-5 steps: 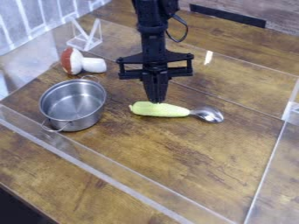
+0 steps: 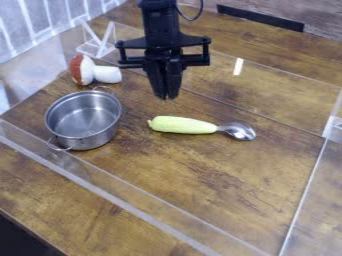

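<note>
My black gripper [image 2: 164, 62] hangs in the upper middle, above the tabletop, its fingers pointing down. Whether anything is between them or how wide they stand is hard to make out. Below it on the wooden table lies a pale yellow-green corn-like object [image 2: 182, 125], with a silver spoon [image 2: 235, 131] at its right end. A steel pot [image 2: 83, 120] stands at the left.
A red-and-white object [image 2: 84, 70] and a white item [image 2: 111, 75] lie at the back left, near a white wire rack [image 2: 96, 42]. The table [image 2: 187, 190] is clear at the front and right. Transparent panels border it.
My gripper has risen away from the yellow-green object and now sits higher in the view. The objects on the table look unmoved.
</note>
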